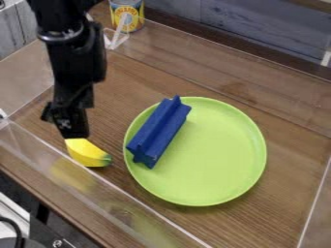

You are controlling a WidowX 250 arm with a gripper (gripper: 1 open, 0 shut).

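Note:
My black gripper (68,122) hangs at the left, open, just above a yellow banana (88,153) that lies on the wooden surface and is partly hidden behind it. To the right, a blue block-like object (158,130) lies on the left part of a green plate (219,164).
A can with a yellow label (126,16) stands at the back. Grey plank walls and clear edges bound the wooden surface (258,87). The back middle and right of the surface are clear.

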